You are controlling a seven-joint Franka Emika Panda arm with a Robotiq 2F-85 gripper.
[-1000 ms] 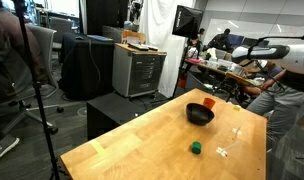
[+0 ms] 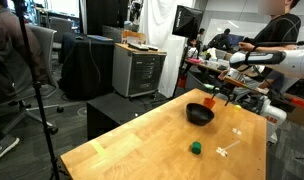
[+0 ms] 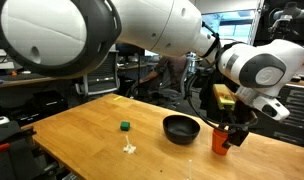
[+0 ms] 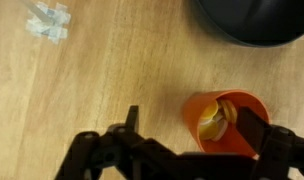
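Note:
An orange cup (image 4: 194,104) stands upright on the wooden table, with yellow and tan items inside it. My gripper is open above the cup; seen from the wrist, the cup lies toward the right finger (image 4: 251,127), which overlaps its mouth. In exterior view 2 the gripper (image 3: 235,128) is close to the orange cup (image 3: 219,143), its fingers partly overlapping the rim; whether they touch cannot be told. Exterior view 1 shows the gripper (image 2: 230,88) right of the cup (image 2: 207,102). A black bowl (image 3: 181,128) sits beside the cup.
A green object (image 3: 124,126) lies on the table (image 3: 77,130) in front of the bowl. White tape (image 3: 129,146) with a thin piece is stuck on the surface nearby. The far end of the table, away from the arm, is bare. A black case (image 2: 108,112) stands alongside the table.
The arm has come down and left toward the orange cup, from high at the right edge. The cup, bowl and green object have stayed put.

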